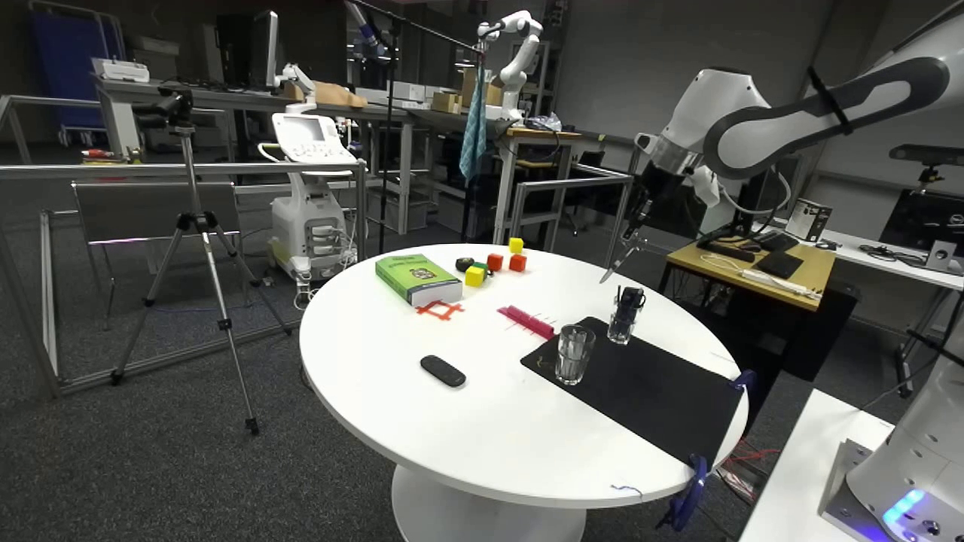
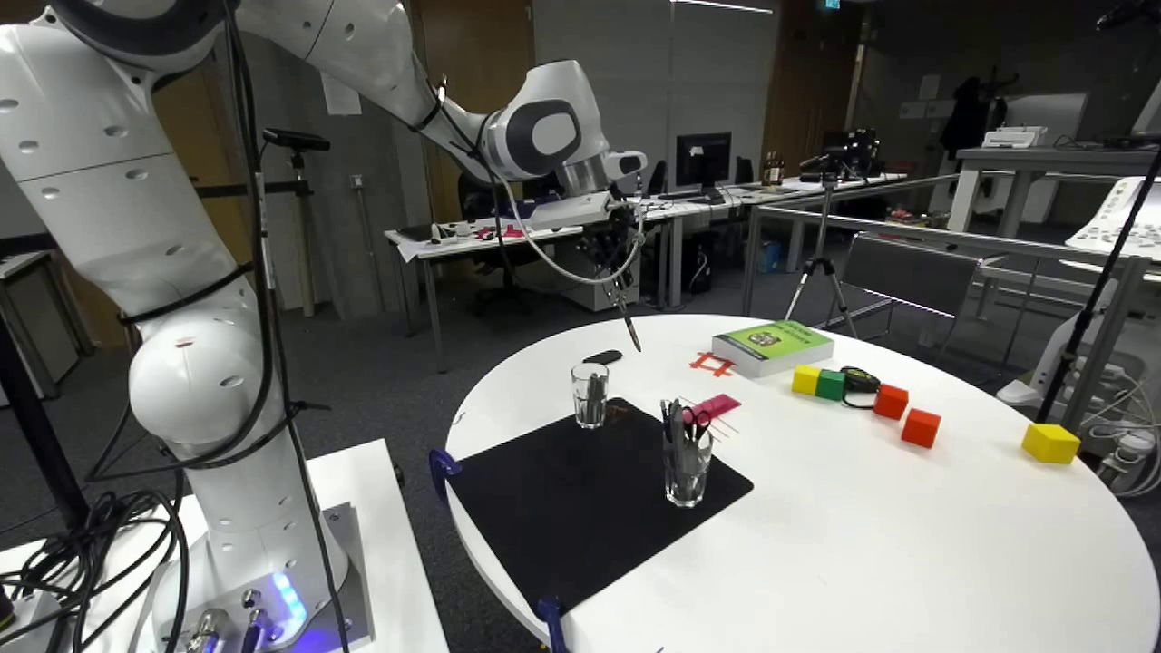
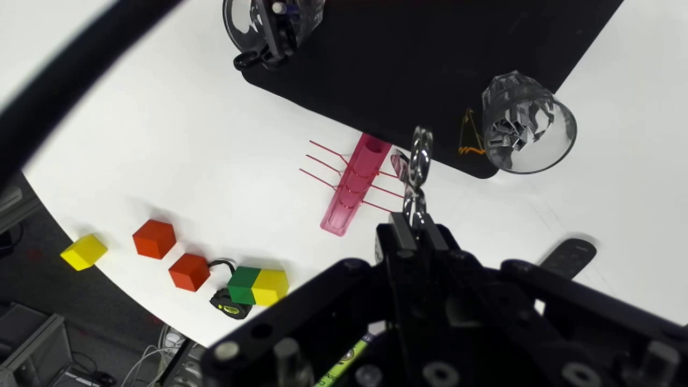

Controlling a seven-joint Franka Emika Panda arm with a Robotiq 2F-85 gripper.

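My gripper is shut on a slim, shiny metal tool [image 3: 420, 169], which sticks out beyond the fingertips. In exterior view 1 the tool [image 1: 616, 266] slants downward, its pointed end in the air above the table. Exterior view 2 also shows it hanging from the gripper [image 2: 616, 285]. One clear glass [image 3: 532, 132] stands on the black mat [image 3: 413, 71] with metal pieces inside. A second glass [image 2: 687, 479] on the mat holds dark-handled scissors and pens. How deep the tool sits between the fingers is hidden.
A pink-red rack [image 3: 356, 184] with thin rods lies beside the mat. Red blocks [image 3: 154, 239], a yellow-green pair [image 3: 258, 286], a green book [image 1: 417, 275], an orange frame [image 1: 440, 310] and a black remote [image 1: 443, 370] are spread over the white table [image 1: 379, 361].
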